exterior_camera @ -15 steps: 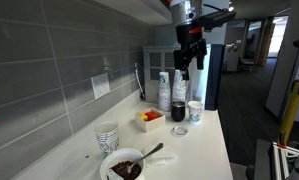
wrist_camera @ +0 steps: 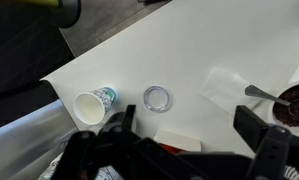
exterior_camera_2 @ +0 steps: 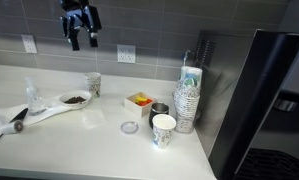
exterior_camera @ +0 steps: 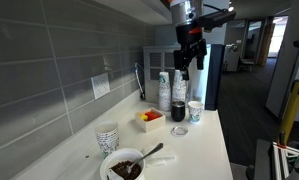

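Observation:
High above the white counter hangs my gripper (exterior_camera: 193,68), its two fingers spread wide with nothing between them. Its fingers also show at the bottom of the wrist view, apart on either side. Below, a clear round lid (wrist_camera: 157,98) lies flat on the counter. A patterned white paper cup (exterior_camera_2: 162,131) stands upright close to a dark mug (exterior_camera_2: 158,112). Beside these is a small open box (exterior_camera: 149,121) with red and yellow items inside. A white bowl (exterior_camera_2: 76,97) holds dark contents and a spoon (exterior_camera: 147,154) leans in it.
Tall stacks of cups (exterior_camera_2: 187,100) stand at one end, near a dark machine (exterior_camera_2: 259,100). Another cup stack (exterior_camera: 107,136) is by the tiled wall. A clear thin sheet or bag (wrist_camera: 225,90) lies near the bowl. Much of the counter's front (exterior_camera: 194,158) is bare.

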